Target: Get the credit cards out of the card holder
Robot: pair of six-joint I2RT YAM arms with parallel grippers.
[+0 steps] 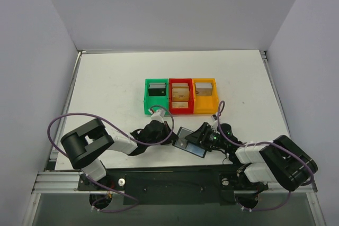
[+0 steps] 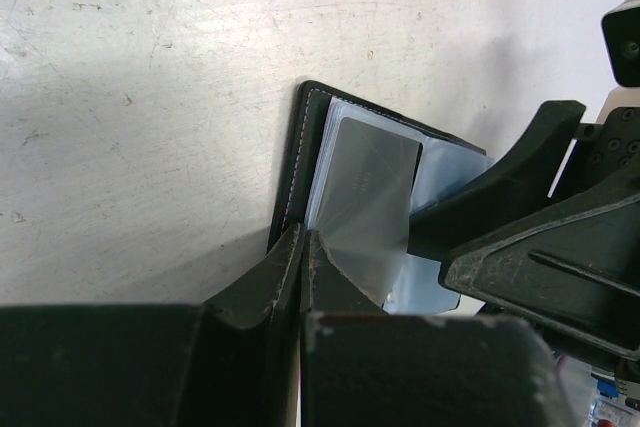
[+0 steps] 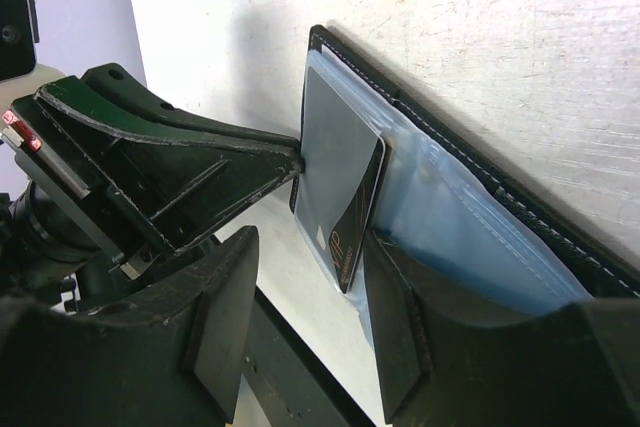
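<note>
The open card holder [image 1: 195, 151], black-edged with clear sleeves, lies on the table between both grippers in the top view. A grey card [image 2: 368, 182] sits under its clear sleeve. My left gripper is shut on the holder's left edge, where the black rim meets the sleeve. In the right wrist view, the card [image 3: 338, 152] has a black stripe along its near end, which stands at the sleeve's mouth. My right gripper is part open there, one finger on either side of the card's near end; contact with the card cannot be told.
Behind the holder stand three joined trays, green [image 1: 148, 104], red [image 1: 171, 110] and yellow [image 1: 214, 101], with cards in them. The table [image 1: 114, 78] is bare to the left and right of these trays.
</note>
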